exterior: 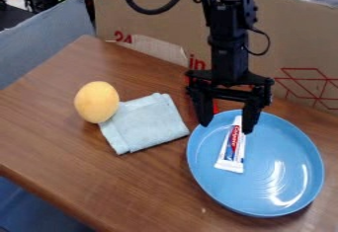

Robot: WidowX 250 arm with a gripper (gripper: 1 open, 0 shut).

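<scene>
My black gripper (227, 118) hangs with its two fingers apart over the back-left part of a blue plate (284, 172). A white toothpaste tube (231, 149) with red and blue print lies lengthwise on the plate, just below the right finger. A red object (191, 79) behind the gripper is mostly hidden. Left of the plate, a folded light blue cloth (142, 125) lies on the wooden table, beside a yellow rounded object (97, 102).
A cardboard box (145, 19) stands along the back of the table. The table's left and front-left wood (53, 137) is clear, with a grey padded surface beyond its left edge.
</scene>
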